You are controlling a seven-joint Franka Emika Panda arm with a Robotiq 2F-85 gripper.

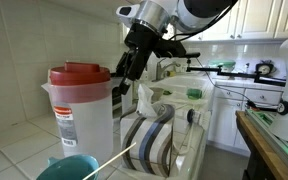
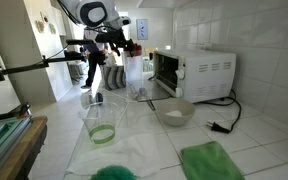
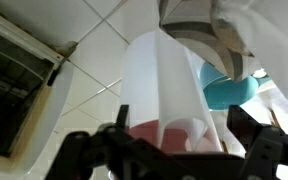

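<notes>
A tall translucent pitcher [image 1: 87, 118] with a red lid [image 1: 80, 73] stands on the white tiled counter. My gripper [image 1: 122, 82] hangs beside the lid and above a grey-and-white striped holder [image 1: 147, 145], from which white tissue [image 1: 147, 101] sticks up. In the wrist view the pitcher [image 3: 164, 75] lies in line with the space between the spread fingers of my gripper, its reddish lid nearest. Open, the gripper has nothing clearly held. Exterior view 2 shows the pitcher [image 2: 134, 72] below and beside the gripper, with the fingertips hard to make out.
A teal cup [image 1: 68, 168] with a light stick leaning across it stands in front of the pitcher. Beyond are a white toaster oven [image 2: 194, 72], a bowl [image 2: 174, 112], a clear container [image 2: 102, 120] and a green cloth [image 2: 210, 162]. A wooden edge [image 1: 269, 145] runs at right.
</notes>
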